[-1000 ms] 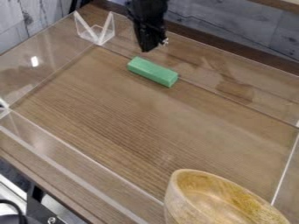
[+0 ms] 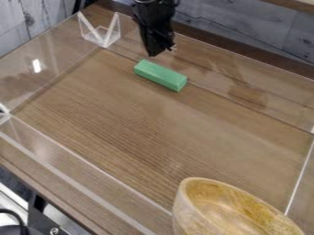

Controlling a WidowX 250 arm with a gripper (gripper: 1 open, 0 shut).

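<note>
A green rectangular block (image 2: 161, 75) lies flat on the wooden table (image 2: 147, 147) in the upper middle. Above and behind it, the dark gripper (image 2: 157, 44) hangs at the top of the view, apart from the block. Its fingers are small and dark, and whether they are open or shut is unclear.
A clear, V-shaped plastic item (image 2: 101, 29) sits at the back left. A large yellow container (image 2: 240, 207) stands at the front right, cut off by the frame edge. Dark wall panels line the back. The middle and right of the table are otherwise bare.
The gripper has shifted slightly down at the top of the view. The block and container look unmoved.
</note>
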